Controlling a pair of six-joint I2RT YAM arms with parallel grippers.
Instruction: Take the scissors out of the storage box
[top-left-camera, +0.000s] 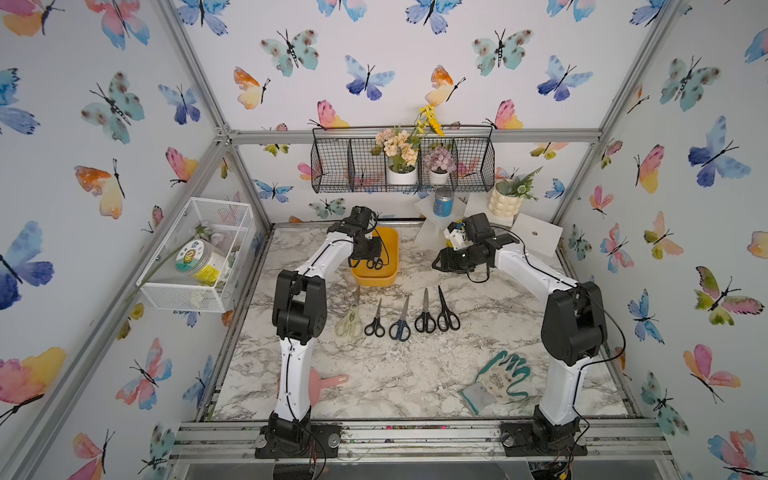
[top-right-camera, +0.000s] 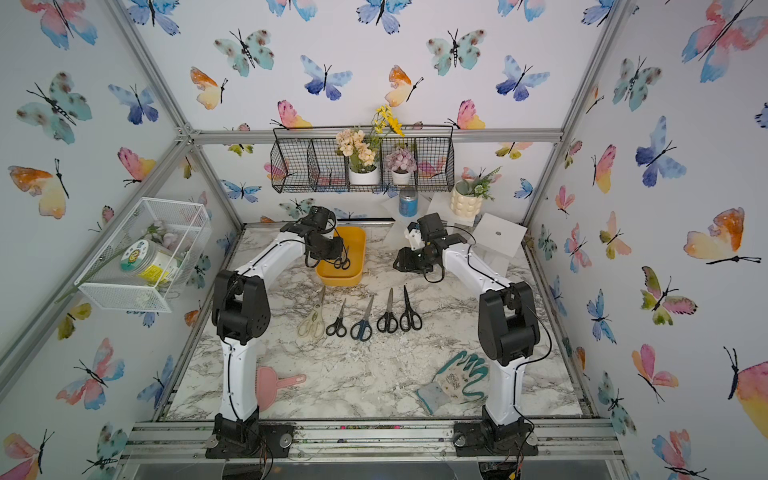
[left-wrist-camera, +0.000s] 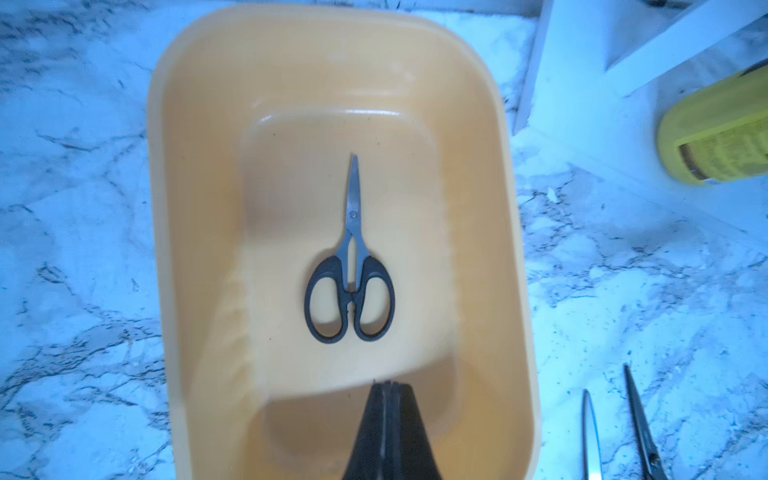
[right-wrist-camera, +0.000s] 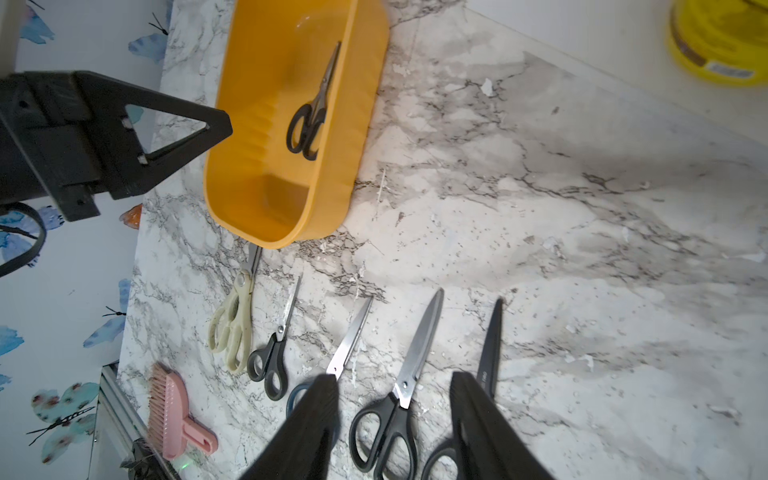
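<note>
A small pair of scissors (left-wrist-camera: 352, 296) with black handles lies flat on the floor of the yellow storage box (left-wrist-camera: 500, 240), blades toward the far end. High over the box, my left gripper has its fingers pressed together with nothing between them. The right wrist view shows that same gripper above the box, clear of the scissors (right-wrist-camera: 312, 116) inside. My right gripper hangs over the table right of the box, its fingers apart and empty.
Several scissors, among them black-handled ones (right-wrist-camera: 396, 416) and a cream pair (right-wrist-camera: 236, 320), lie in a row in front of the box. A yellow bottle (left-wrist-camera: 720, 128) stands by a white stand to the right. A glove (top-left-camera: 500, 376) and pink brush (top-left-camera: 324, 385) lie nearer the front.
</note>
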